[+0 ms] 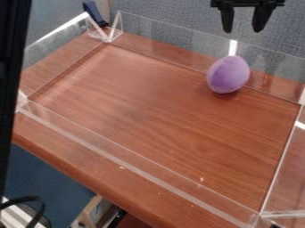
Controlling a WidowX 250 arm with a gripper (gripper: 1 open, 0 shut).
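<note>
A purple egg-shaped object (227,75) rests on the wooden floor of a clear-walled enclosure, toward the back right. My black gripper (243,20) hangs above it at the top edge of the view, open, with its two fingers apart and nothing between them. Most of the gripper's body is out of frame.
Transparent low walls (155,178) surround the wooden work surface (137,116), whose middle and left are clear. A dark vertical shape fills the left edge of the view. Cables and other items lie below the table at the lower left.
</note>
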